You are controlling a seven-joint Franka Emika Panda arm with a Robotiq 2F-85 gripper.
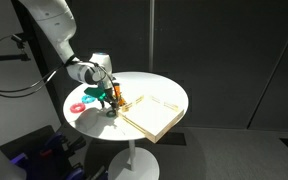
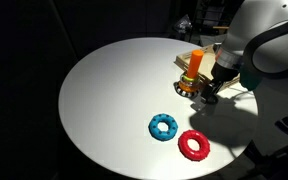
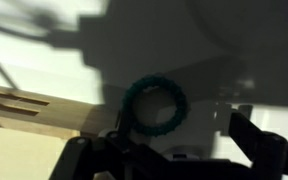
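Observation:
A dark green ring (image 3: pixel 155 105) lies flat on the white table, centred in the wrist view. In exterior view 1 the same green ring (image 1: pixel 111 113) shows near the table's front edge. My gripper is open above it, one finger to either side of the ring's lower part in the wrist view, with nothing held. From exterior view 2, the gripper (image 2: pixel 203 101) points down just beside an upright orange post (image 2: pixel 196 64) with a yellow and black base. The arm hides the green ring there.
A blue ring (image 2: pixel 163 126) and a red ring (image 2: pixel 193 145) lie apart on the table. Close to the gripper's other side is a shallow wooden tray (image 1: pixel 154 117), overhanging the table's edge. The far part of the table (image 2: pixel 109 85) is bare.

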